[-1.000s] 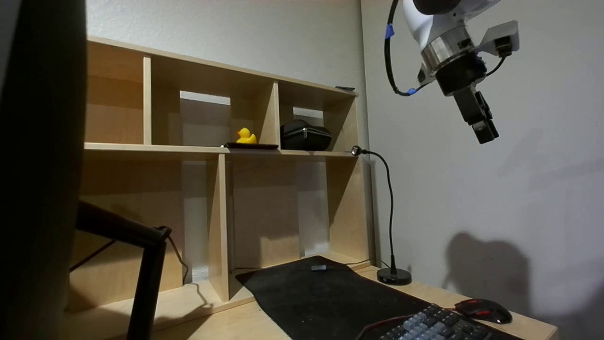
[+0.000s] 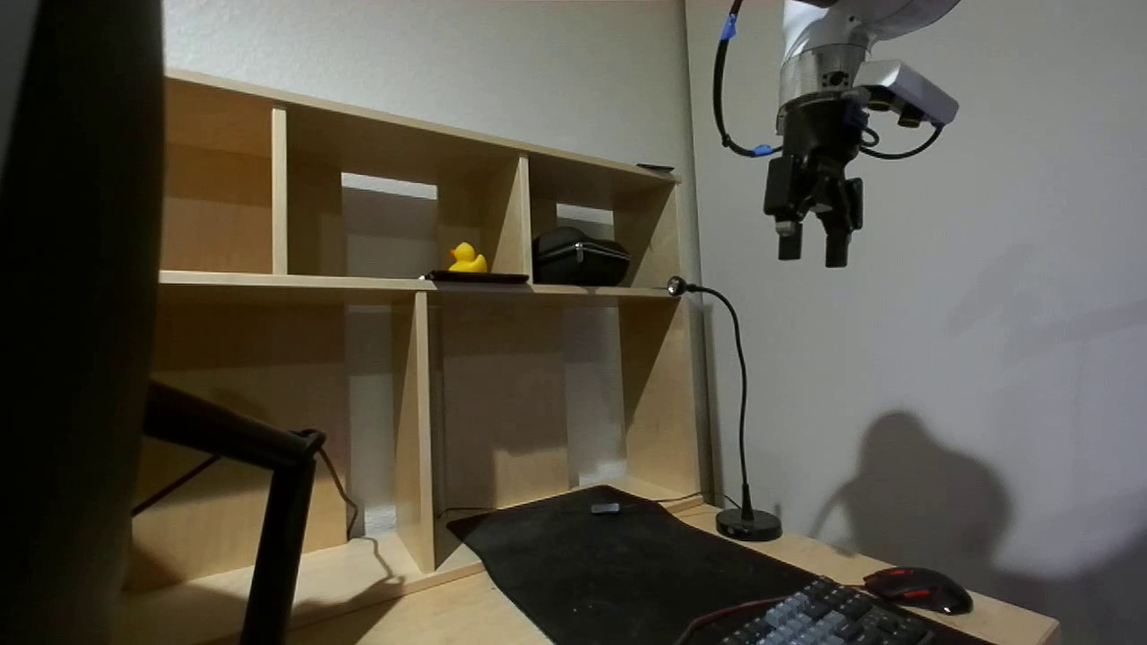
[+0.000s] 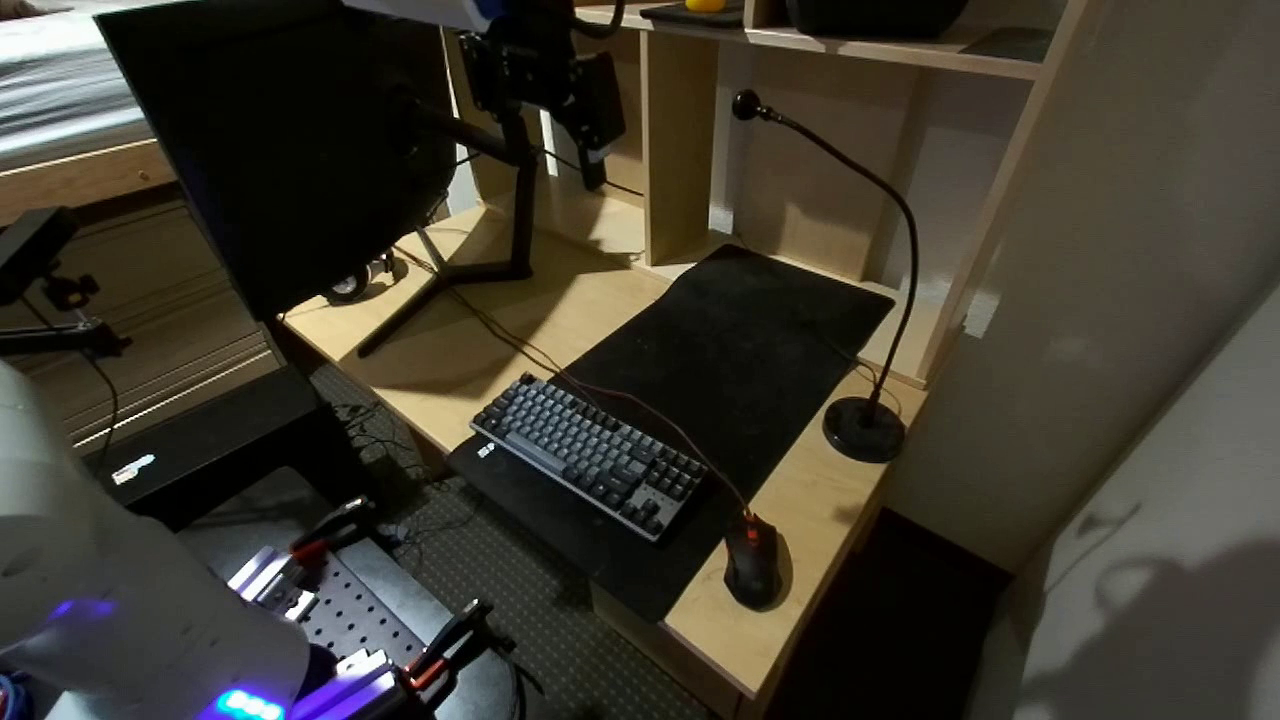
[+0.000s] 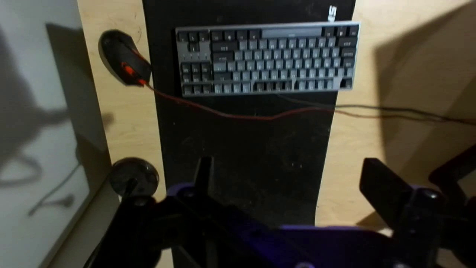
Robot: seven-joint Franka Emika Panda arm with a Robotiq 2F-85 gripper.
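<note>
High above the desk, my gripper (image 2: pixel 814 253) points straight down in exterior view 1. In the wrist view its two fingers (image 4: pixel 205 176) stand wide apart, with only the desk mat showing between them, so it is open and empty. Below lie a grey and black keyboard (image 4: pixel 272 58) and a black mouse (image 4: pixel 125 58) with red marks. A yellow rubber duck (image 2: pixel 467 259) sits on a thin black item on the middle shelf, well left of the gripper. A small grey object (image 2: pixel 605 509) rests on the black mat (image 2: pixel 645 548).
A gooseneck lamp (image 3: pixel 864 428) rises at the desk's wall side. On the shelf (image 2: pixel 355 281) sits a black zipped case (image 2: pixel 581 258). The large monitor (image 3: pixel 276 144) and its stand (image 3: pixel 524 216) block the desk's other side. Much of the mat behind the keyboard is clear.
My gripper has swung left from a tilt toward the right wall and now hangs vertically. It has also turned, so both fingers show apart. The desk and shelf items have stayed put.
</note>
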